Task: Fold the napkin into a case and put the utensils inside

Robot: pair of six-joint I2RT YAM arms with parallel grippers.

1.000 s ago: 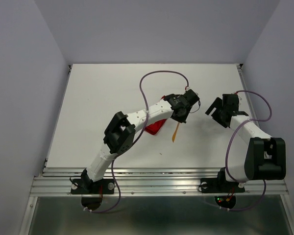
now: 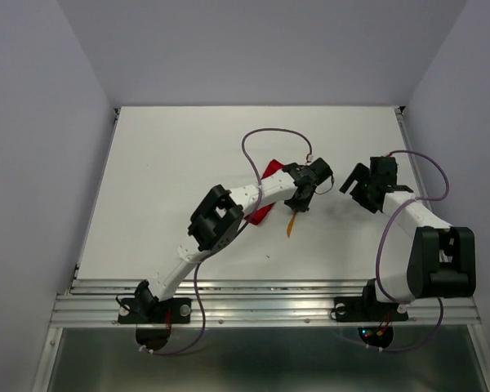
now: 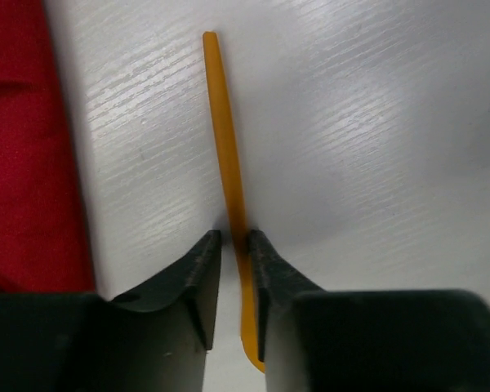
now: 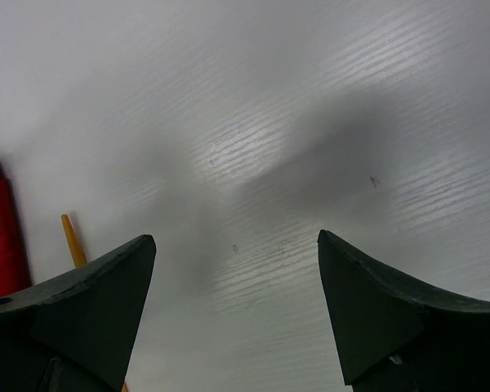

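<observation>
A red folded napkin (image 2: 258, 214) (image 3: 28, 147) (image 4: 0, 229) lies mid-table, partly under the left arm. An orange utensil (image 2: 291, 224) (image 3: 225, 139) (image 4: 72, 237) lies beside it on the white table. My left gripper (image 2: 300, 208) is down on the utensil, its fingertips close on either side of it, part open as far as shows; whether it grips is unclear. My right gripper (image 2: 351, 184) stands open over bare table to the right, nothing between its fingers.
The white table (image 2: 163, 155) is mostly clear on the left, at the back and in front. Grey walls stand behind and at both sides; a small dark speck lies near the front middle.
My left gripper has come down a little onto the orange utensil, and its arm and cable have shifted slightly. The right arm is practically still.
</observation>
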